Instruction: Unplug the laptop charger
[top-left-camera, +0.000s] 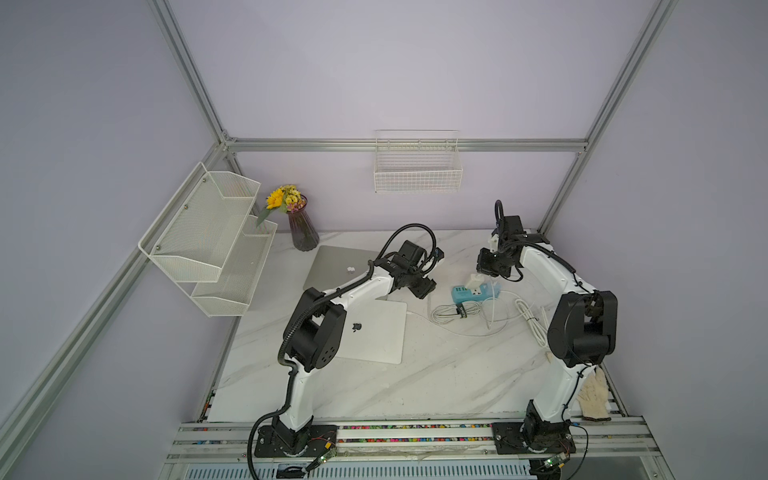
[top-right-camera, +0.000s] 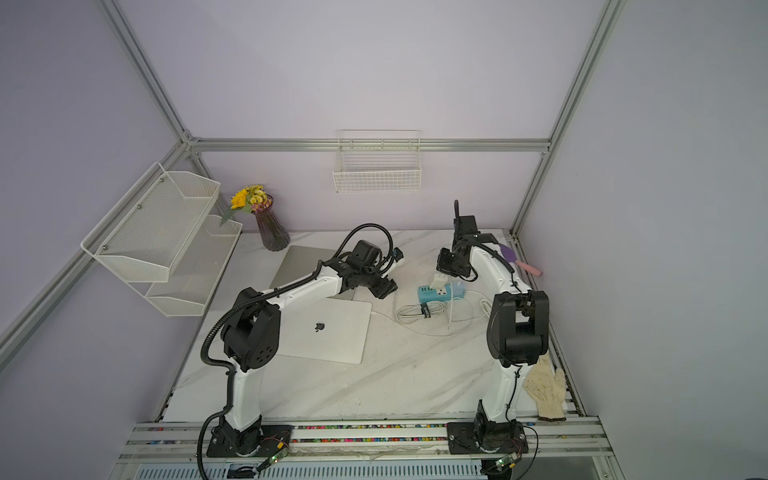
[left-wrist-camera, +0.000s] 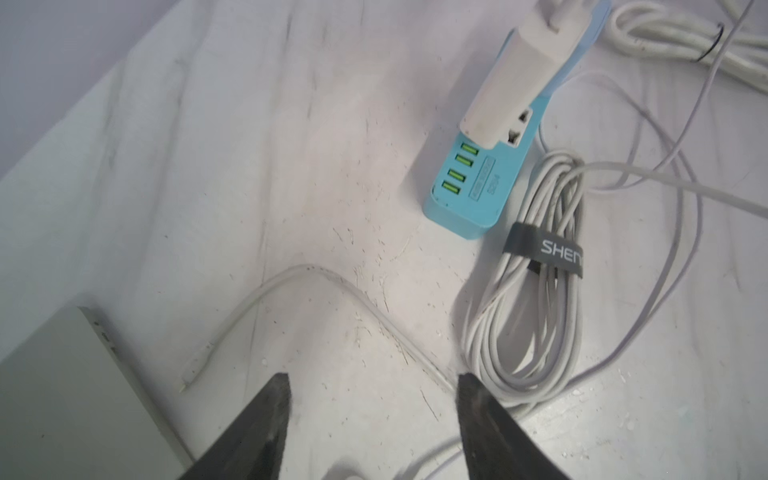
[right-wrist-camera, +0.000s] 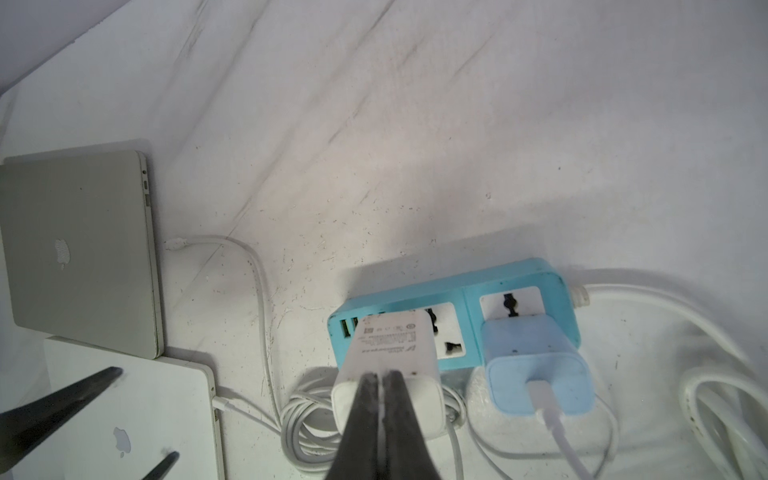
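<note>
A white charger block (right-wrist-camera: 392, 340) stands on the blue power strip (left-wrist-camera: 468, 212). To its right, a pale blue charger (right-wrist-camera: 536, 364) with a white cable also sits in the strip. Directly above the white block, my right gripper is shut, a thin pale line showing between its fingers; whether that is a cable I cannot tell. My left gripper hangs part open and empty left of the strip. A loose cable end (right-wrist-camera: 174, 243) lies beside the grey laptop (right-wrist-camera: 80, 248). Another cable plug (right-wrist-camera: 220, 403) sits in the edge of the white laptop (right-wrist-camera: 164, 416).
A strapped cable coil (left-wrist-camera: 552, 248) lies in front of the strip, and a thicker white cable bundle (top-left-camera: 532, 324) lies right of it. A flower vase (top-left-camera: 302, 228) stands at the back left. The front of the table (top-left-camera: 448, 384) is clear except for a pale knit glove at the right.
</note>
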